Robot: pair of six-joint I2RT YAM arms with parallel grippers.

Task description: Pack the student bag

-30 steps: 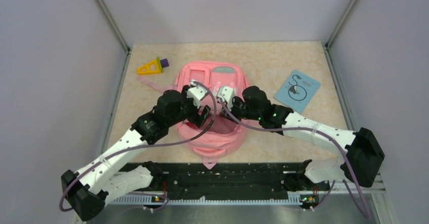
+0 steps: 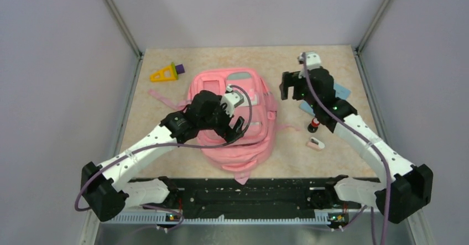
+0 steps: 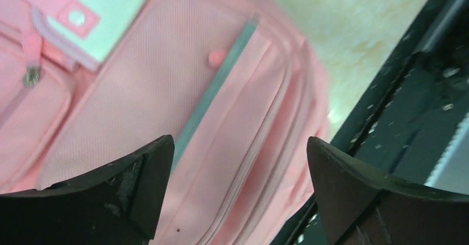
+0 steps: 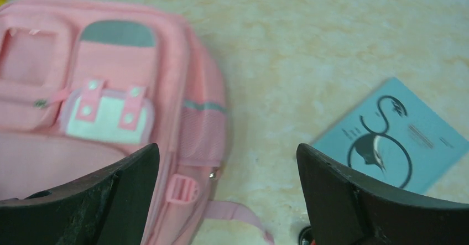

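Observation:
The pink student bag lies flat in the middle of the table, its front flap lying over the lower part. My left gripper is above the bag's front pocket. In the left wrist view its fingers stand wide apart over pink fabric, holding nothing. Right of the bag's upper part hangs my right gripper, open and empty. A blue book with a drawing lies partly beneath the right arm. Near that arm are a small red and black item and a small white and pink item.
A yellow toy-like item with a purple end lies at the back left. A pink strap extends from the bag's right side. Bare table shows at the back, between bag and book.
My right gripper has moved from the bag's opening to the right and back. The opening between the two grippers is now covered by the flap. The left gripper shifted slightly to the right.

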